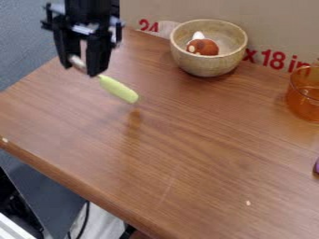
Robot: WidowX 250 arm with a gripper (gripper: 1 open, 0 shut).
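My gripper is raised over the back left of the wooden table, blurred by motion. A pale green elongated vegetable hangs tilted from its fingertips, its lower end pointing right and down. The gripper appears shut on it.
A bowl holding a brown round item and a white piece stands at the back before a cardboard panel. An orange transparent container is at the right edge, with a purple object below it. The middle and front of the table are clear.
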